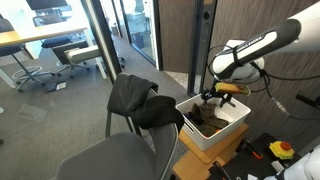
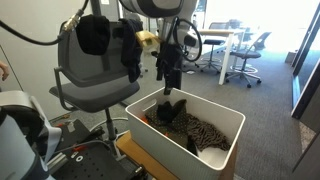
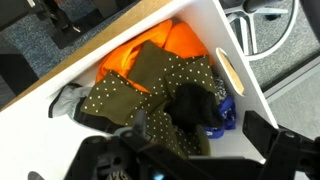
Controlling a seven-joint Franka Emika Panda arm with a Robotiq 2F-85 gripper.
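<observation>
A white box (image 2: 158, 143) holds several crumpled cloths. Among them are a dark cloth with small light dots (image 3: 121, 99), a black cloth (image 3: 193, 106), an orange cloth (image 3: 181, 40) and something blue (image 3: 226, 113). At the box's long side in the wrist view lies a grey cloth (image 3: 68, 102). My gripper is open above the box, its fingers apart with nothing held between them. From exterior view 2, the black cloth (image 2: 172, 110) rises in a peak below the fingers. How far the fingertips are above the cloths is hard to judge.
A grey chair (image 1: 115, 150) with black clothing (image 1: 140, 100) over its back stands beside the box. The box rests on a wooden surface (image 1: 196, 160). A red and yellow button (image 1: 281, 150) sits near the arm's base. Open floor lies behind.
</observation>
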